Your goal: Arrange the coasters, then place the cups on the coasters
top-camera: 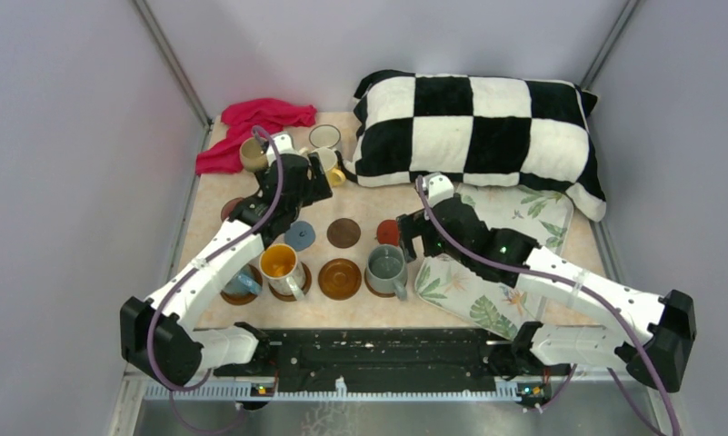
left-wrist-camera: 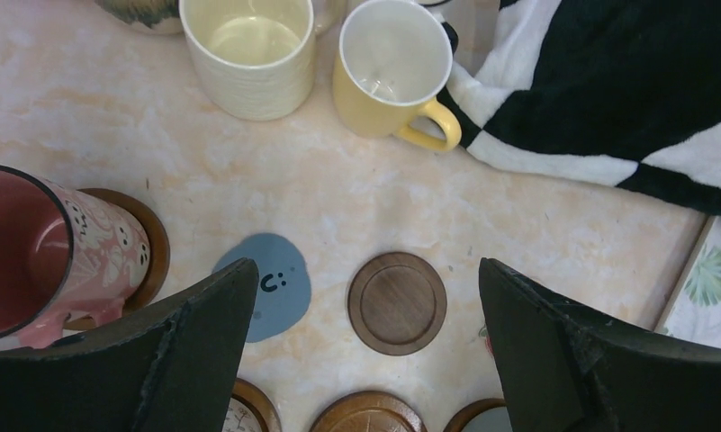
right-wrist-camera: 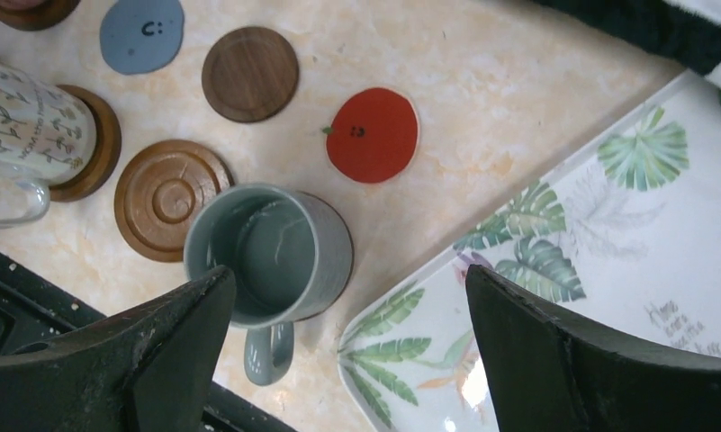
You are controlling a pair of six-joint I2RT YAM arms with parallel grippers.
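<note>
Both grippers are open and empty. The left gripper hangs over the table's left half, above a blue coaster (left-wrist-camera: pixel 280 288) and a dark wooden coaster (left-wrist-camera: pixel 397 303). Ahead of it stand a yellow cup (left-wrist-camera: pixel 365 94) and a cream cup (left-wrist-camera: pixel 257 85); a pink cup (left-wrist-camera: pixel 95 238) sits on a coaster at its left. My right gripper is above the grey-green cup (right-wrist-camera: pixel 329 252), which stands on a coaster, and the tray edge. Beyond that cup lie a red coaster (right-wrist-camera: pixel 373 135) and an empty brown wooden coaster (right-wrist-camera: pixel 149 211).
A white leaf-patterned tray (top-camera: pixel 523 241) takes up the right side. The checkered pillow (top-camera: pixel 473 127) fills the back right and a red cloth (top-camera: pixel 246 127) the back left. A white cup with orange inside (top-camera: pixel 281 266) and a blue cup (top-camera: pixel 242 283) stand at front left.
</note>
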